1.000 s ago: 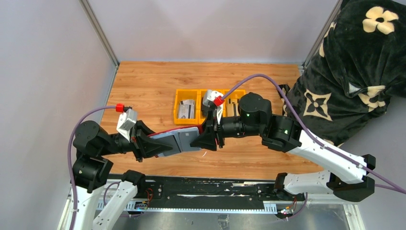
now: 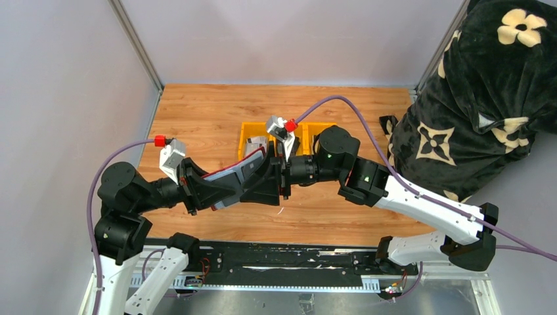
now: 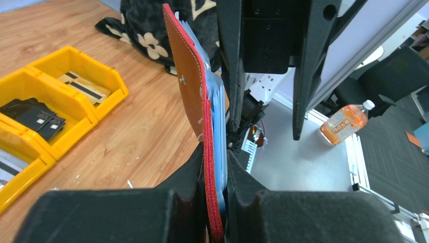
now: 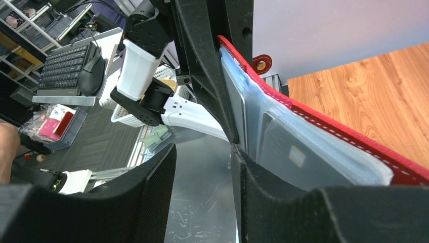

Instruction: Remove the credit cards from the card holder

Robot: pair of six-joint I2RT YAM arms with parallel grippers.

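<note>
The card holder (image 2: 230,184), red-edged brown leather with clear blue-tinted sleeves and cards, is held upright above the table by my left gripper (image 2: 197,190), shut on it; in the left wrist view its leather cover (image 3: 184,83) faces the bins. My right gripper (image 2: 259,187) is at the holder's right part, its fingers part open. In the right wrist view one finger (image 4: 258,207) lies against the sleeves, the other (image 4: 141,202) stands apart over open space. Whether it touches a card is unclear.
Yellow bins (image 3: 71,134) holding cards stand on the wooden table (image 2: 282,102) behind the grippers. A dark patterned plush cloth (image 2: 486,98) fills the right side. The table is clear behind the bins.
My right gripper moved left. The holder's right end has tilted away from the front edge compared with a second ago.
</note>
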